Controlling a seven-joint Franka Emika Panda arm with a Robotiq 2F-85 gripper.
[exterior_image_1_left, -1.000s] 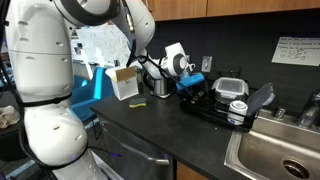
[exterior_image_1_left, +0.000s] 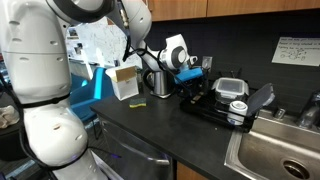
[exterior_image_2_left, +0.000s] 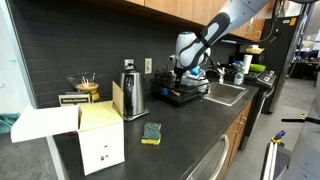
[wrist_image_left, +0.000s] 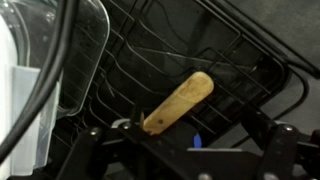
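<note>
Over the black wire dish rack (exterior_image_1_left: 212, 117) hangs my gripper (exterior_image_1_left: 192, 81), its fingers apart. In the wrist view, a wooden handle (wrist_image_left: 183, 99) rises at a slant from the lower edge, and the gripper stands open close to its lower part. Rack wires lie beneath the handle. Whatever the handle belongs to is hidden by the gripper. Exterior view 2 shows the white arm (exterior_image_2_left: 185, 52) reaching down over the rack from above.
A clear plastic container (wrist_image_left: 88, 45) borders the handle on the left. To the rack's right lies the steel sink (exterior_image_1_left: 272, 155). A steel kettle (exterior_image_1_left: 146, 78), an open box (exterior_image_1_left: 124, 82) and a yellow-green sponge (exterior_image_1_left: 138, 102) stand leftward. The front counter (exterior_image_1_left: 165, 130) is clear.
The gripper has risen slightly above the rack, and the arm's wrist has moved up with it. Other objects look unmoved.
</note>
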